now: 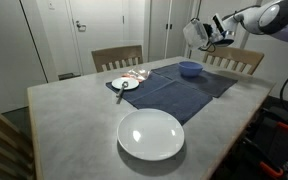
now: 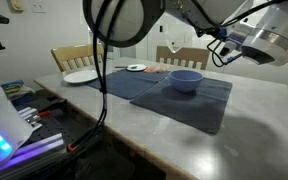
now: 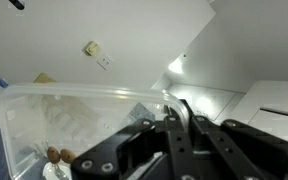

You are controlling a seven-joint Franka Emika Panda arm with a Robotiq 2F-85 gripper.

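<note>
My gripper [image 1: 213, 40] is shut on a pale, see-through dish [image 1: 195, 35], held tilted up in the air at the far right end of the table. From the wrist view, the dish [image 3: 94, 110] spreads out ahead of the fingers, its rim running to the dark gripper parts. A few small brown roundish items [image 3: 53, 155] show within its outline; whether they lie in it or beyond it is unclear. Below and a little left of the gripper stands a blue bowl [image 1: 190, 69], upright on the dark cloth, and the dish does not touch it. In the second exterior view the bowl [image 2: 186, 80] is plain, while the fingertips are hard to make out.
A dark cloth [image 1: 174, 98] covers mid-table. At the near end sits a large white plate [image 1: 151, 134]; a smaller plate [image 1: 130, 84] bears a metal utensil. Crumpled packaging [image 1: 138, 73] lies behind. Chairs ring the table, whose left side is bare.
</note>
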